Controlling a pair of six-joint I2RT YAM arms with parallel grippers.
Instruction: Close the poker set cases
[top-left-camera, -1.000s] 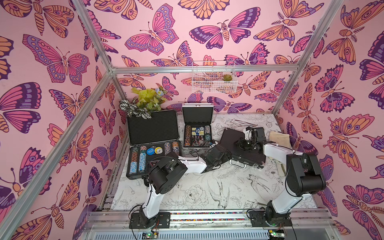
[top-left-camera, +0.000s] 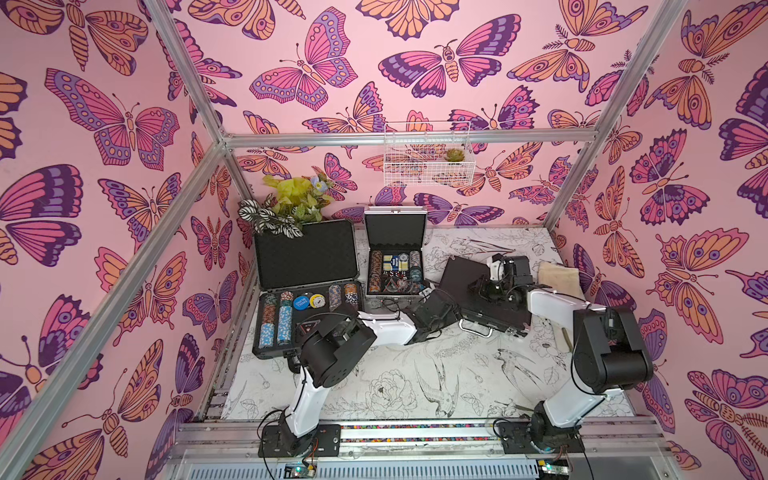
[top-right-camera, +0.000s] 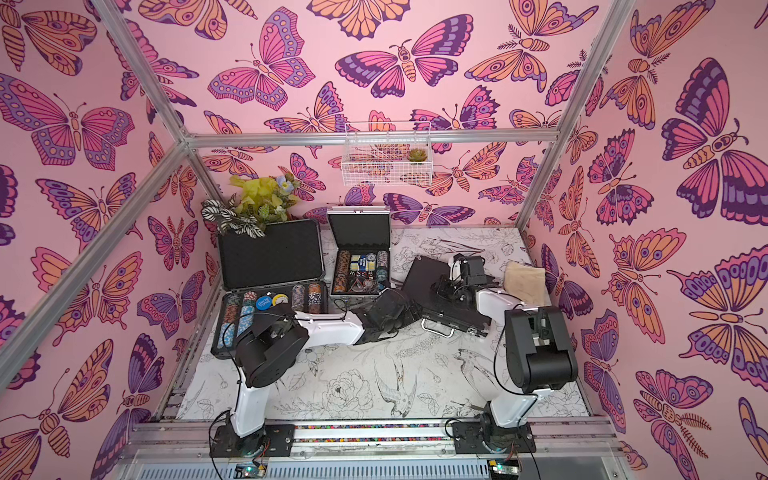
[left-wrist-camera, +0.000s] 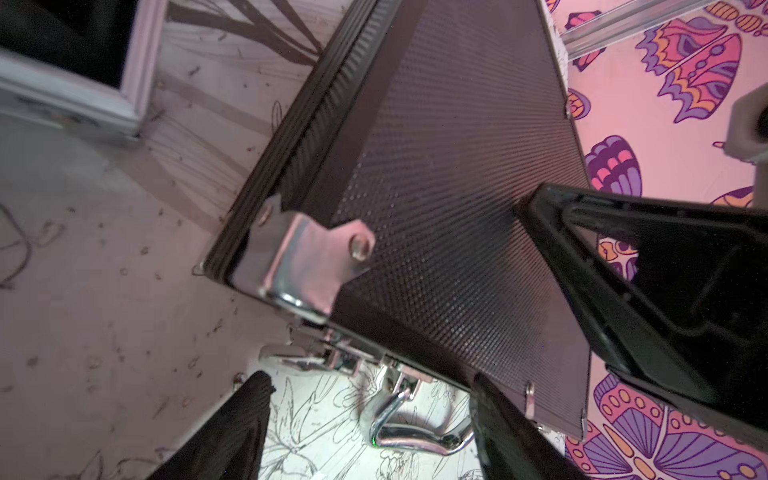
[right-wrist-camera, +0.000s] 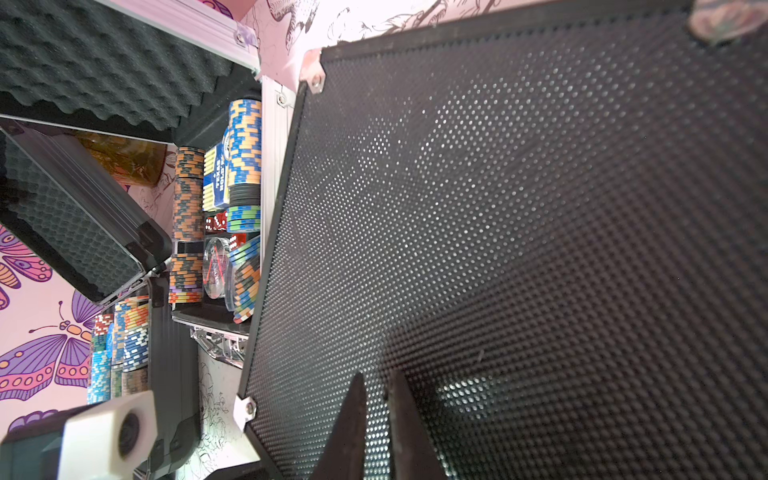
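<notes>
The right-hand black case (top-left-camera: 456, 276) lies with its lid down. My right gripper is shut over that lid, nothing visible between its fingers; touching cannot be told. At the case's front, my left gripper is open, its fingers spread below a silver latch (left-wrist-camera: 308, 356) and the handle (left-wrist-camera: 412, 436). That latch seems to stick out from the case front. A small case (top-left-camera: 395, 232) in the middle stands open with chips, cards and dice. On the left, a larger case (top-left-camera: 305, 254) is open, lid up, its chip rows partly hidden by my left arm.
Flowers (top-left-camera: 300, 198) stand behind the left case. A beige cloth (top-left-camera: 560, 278) lies to the right of the shut-lidded case. A wire basket (top-left-camera: 428, 164) hangs on the back wall. The front of the table is clear.
My left gripper has shifted slightly to the right along the case front. The right arm and the cases look unmoved.
</notes>
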